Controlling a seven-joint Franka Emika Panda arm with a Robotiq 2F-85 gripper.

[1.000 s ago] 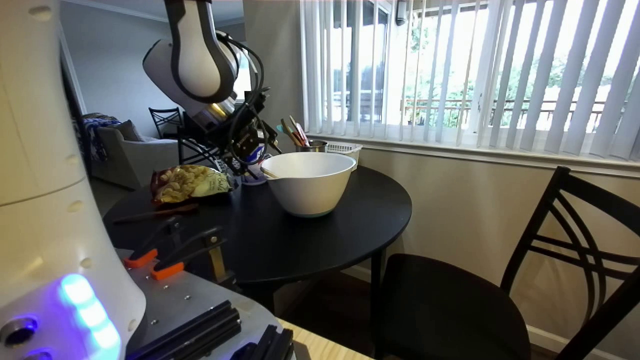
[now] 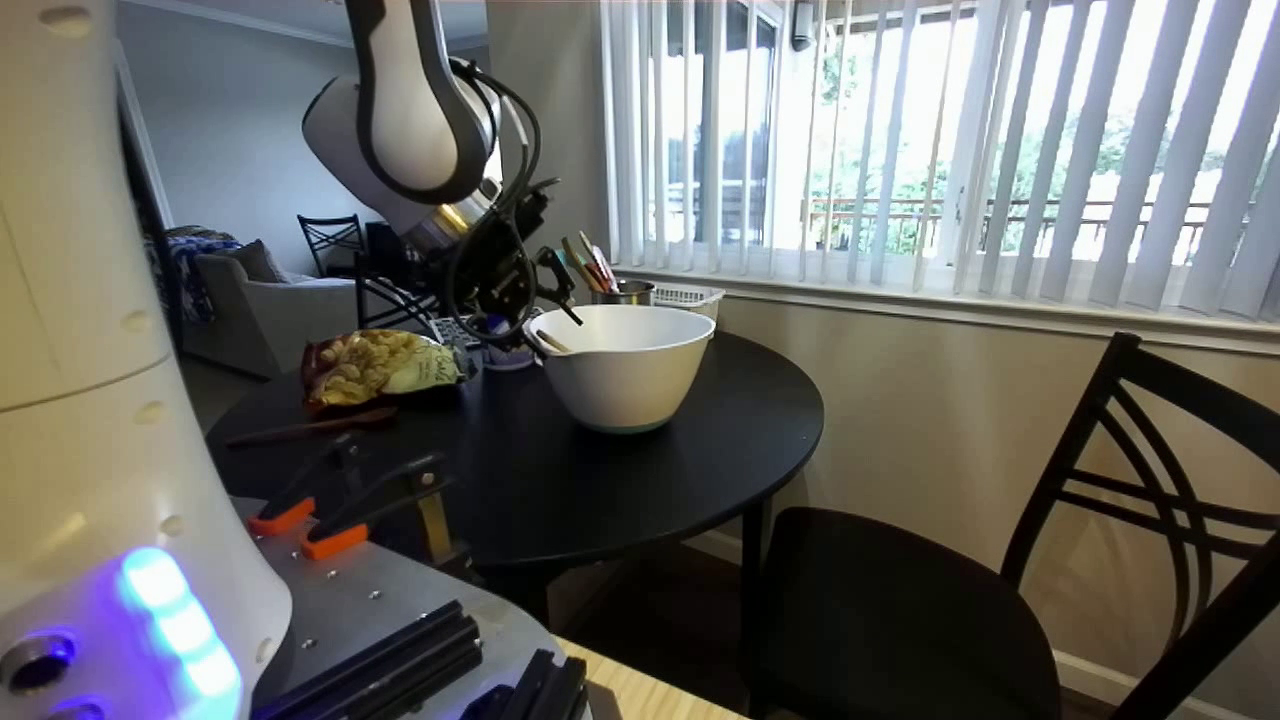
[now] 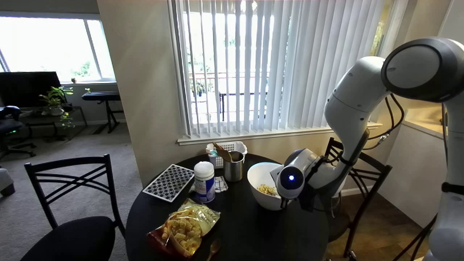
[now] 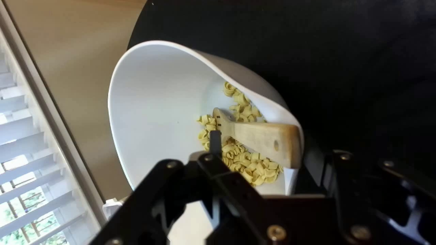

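A white bowl point(image 2: 624, 366) stands on the round black table, holding curly yellow pasta point(image 4: 255, 166) at its bottom. A wooden utensil point(image 4: 263, 139) leans inside it, the handle end resting at the rim. My gripper is at that side of the bowl, its fingers part open. In the wrist view, one dark finger point(image 4: 215, 143) shows over the bowl's inside and the other is beyond the rim, with the handle end lying across the gap. Whether either finger touches the handle is unclear. In the second exterior view the arm hides the fingers.
An open pasta bag point(image 3: 187, 228) and a wooden spoon point(image 3: 214, 248) lie on the table. A white canister point(image 3: 204, 180), a metal utensil pot point(image 3: 233, 167), a white basket point(image 3: 239, 145) and a patterned board point(image 3: 169, 182) stand or lie farther back. Bare table lies in front of the bowl.
My gripper has shifted right in exterior view 1, closer over the bowl's near rim. The bowl has also slid slightly right, and its tilt looks about the same.
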